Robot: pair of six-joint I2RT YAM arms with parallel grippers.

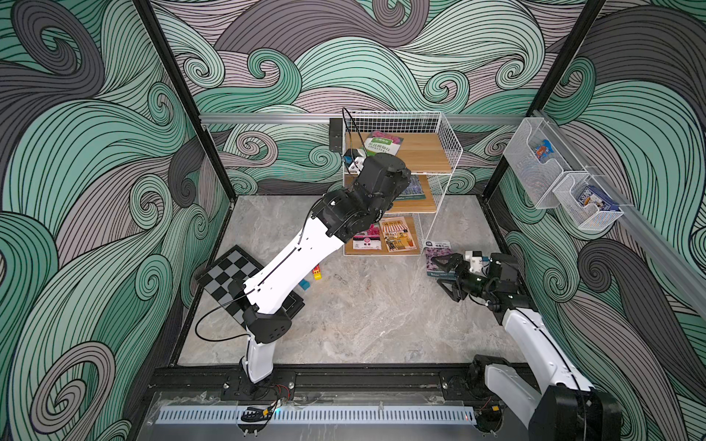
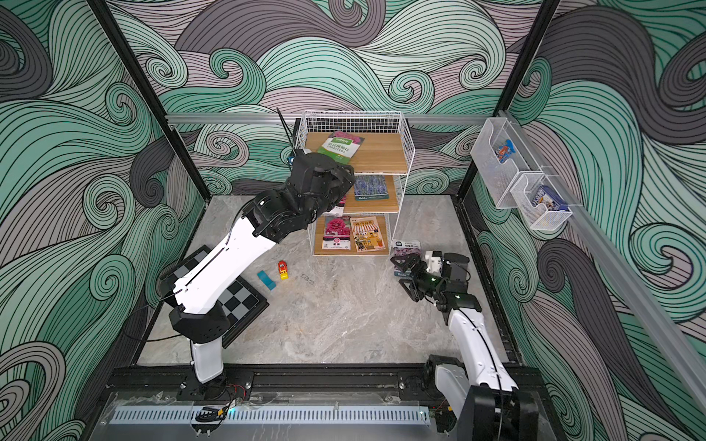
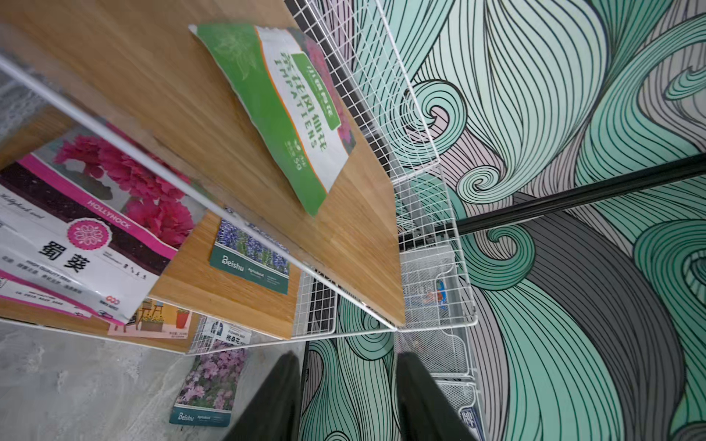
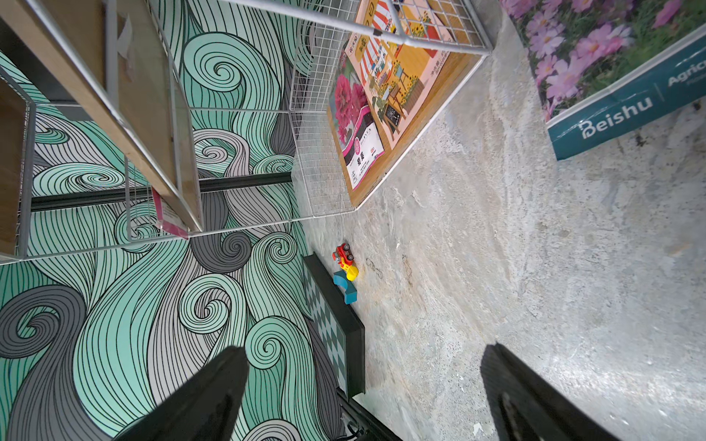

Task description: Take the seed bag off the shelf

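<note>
A green-and-white seed bag (image 2: 341, 147) lies flat on the top board of the white wire shelf (image 2: 387, 158); it fills the upper middle of the left wrist view (image 3: 286, 114). My left gripper is up at the shelf, apart from that bag, its blurred fingers parted with nothing between them. Lower boards hold a hollyhock packet (image 3: 110, 228), a lavender packet (image 2: 371, 187) and others. My right gripper stands open low at the right, beside a pink-flowered Beishu packet (image 4: 603, 81) lying on the floor.
A checkered board (image 1: 220, 273), a toy car (image 2: 283, 269) and a blue block (image 2: 266, 279) lie at the left. Wire baskets (image 1: 533, 161) hang on the right rail. The front middle of the floor is clear.
</note>
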